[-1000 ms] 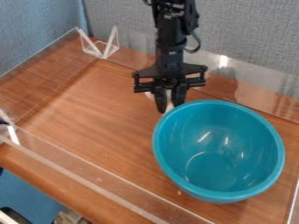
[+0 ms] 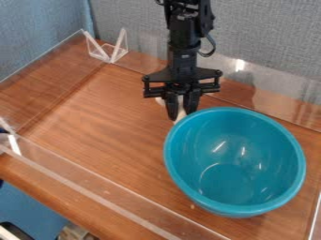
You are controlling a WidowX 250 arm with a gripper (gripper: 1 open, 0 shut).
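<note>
The black robot arm hangs from the top centre, its gripper (image 2: pixel 182 103) pointing down just behind the far-left rim of a large, empty teal bowl (image 2: pixel 235 164). A small pale object (image 2: pixel 177 114) shows below the fingers, partly hidden by the bowl's rim and the gripper; I cannot make out what it is. The gripper looks closed around it, though the contact is hard to see.
The wooden table (image 2: pixel 88 141) is clear on the left. A clear plastic piece (image 2: pixel 107 49) stands at the back left corner. Walls line the back and left; the bowl fills much of the right front.
</note>
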